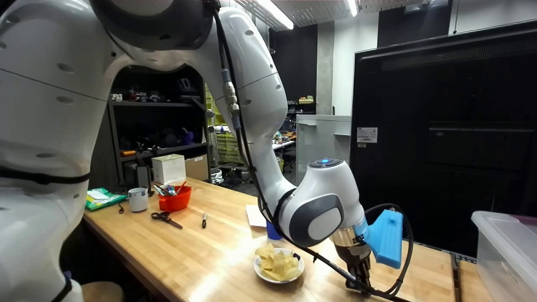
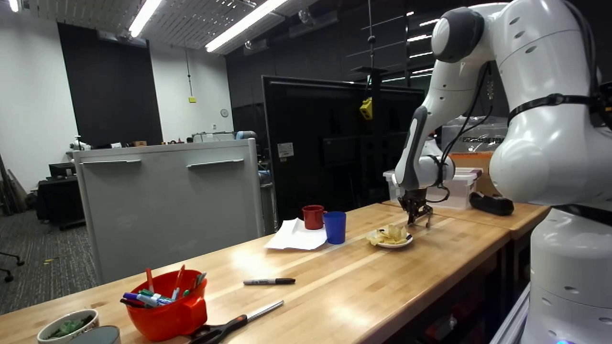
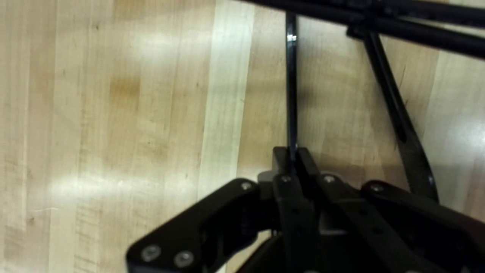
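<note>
In the wrist view my gripper is shut on a thin black rod (image 3: 291, 82), which runs away from the fingertips toward the top of the picture. Dark bars (image 3: 409, 32) cross there, and a second black strut (image 3: 400, 113) slants down on the right; whether all are one piece I cannot tell. From outside, the gripper (image 1: 358, 282) points down close to the tabletop, to the right of the plate of chips (image 1: 277, 266). The other exterior view has it (image 2: 414, 218) beyond the plate, with dark thin parts by its fingers.
A blue cup (image 2: 335, 227), a red mug (image 2: 313, 217) and white paper (image 2: 293, 236) stand beyond the plate. Marker (image 2: 269, 281), scissors (image 2: 235, 325) and a red pen container (image 2: 167, 309) lie farther along. A clear bin (image 1: 503, 256) borders the right side.
</note>
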